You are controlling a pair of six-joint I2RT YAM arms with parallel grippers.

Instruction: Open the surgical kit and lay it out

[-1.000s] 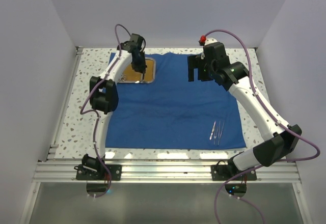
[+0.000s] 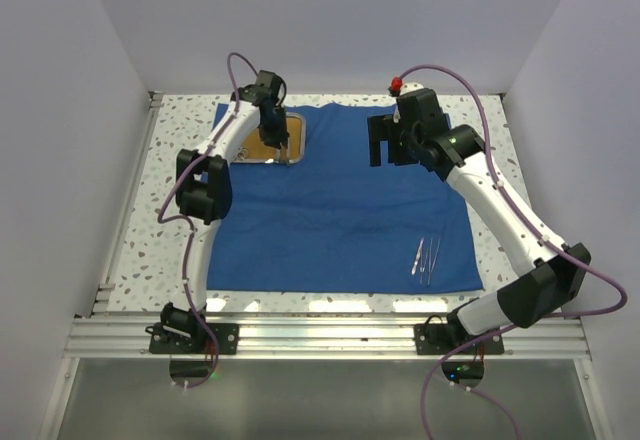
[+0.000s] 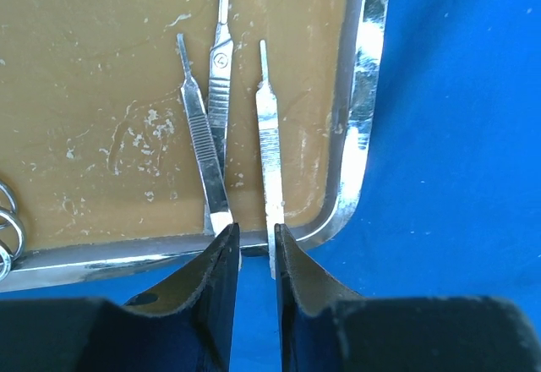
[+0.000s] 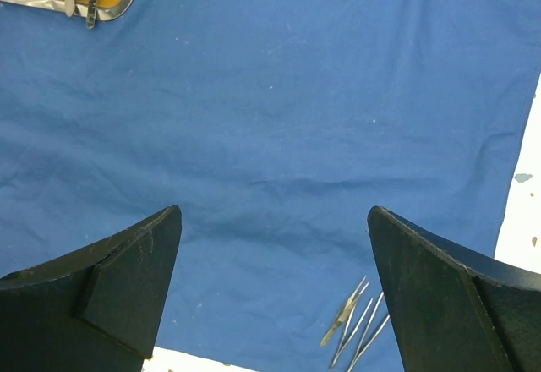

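Observation:
My left gripper is open a little over the near rim of the steel tray [image 3: 363, 93], its tips at the lower ends of two scalpel handles. One handle [image 3: 203, 148] leans across another instrument [image 3: 218, 93]; a third handle [image 3: 269, 144] lies to the right, reaching over the rim. Scissor rings [image 3: 8, 228] show at the left. My right gripper is wide open above the blue cloth, nothing between its fingers. Several slender instruments [image 2: 424, 260] lie side by side at the cloth's lower right.
The blue cloth [image 2: 330, 220] covers most of the speckled table [image 2: 140, 260]. Its middle and lower left are clear. The tray occupies the upper left, beneath the left arm.
The left gripper has shifted slightly around the tray's near right part. The right arm has moved slightly down in the top view.

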